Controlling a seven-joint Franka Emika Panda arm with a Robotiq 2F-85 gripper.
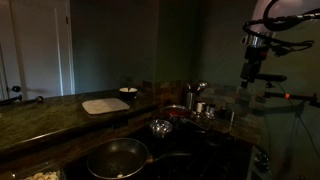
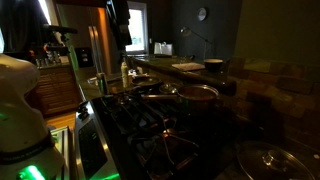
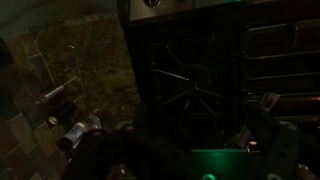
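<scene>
My gripper (image 1: 250,78) hangs high at the right in exterior view 1, well above the stove and apart from the cookware. Exterior view 2 has its dark shape (image 2: 118,32) near the top left, over the stove's front side. The wrist view looks down on a black stove grate (image 3: 190,90); the fingers are too dark there to tell how they stand. An empty frying pan (image 1: 118,157) sits at the front of exterior view 1. Behind it are a shiny metal bowl (image 1: 161,128) and a reddish pan (image 1: 177,111).
A pale board (image 1: 105,106) and a small pot (image 1: 128,91) rest on the raised counter (image 1: 40,122). Utensils (image 1: 198,90) stand in the back corner. A glass lid (image 2: 275,162) lies at the lower right. The nearest burner (image 2: 168,140) is bare. A bottle (image 3: 76,132) shows below the gripper.
</scene>
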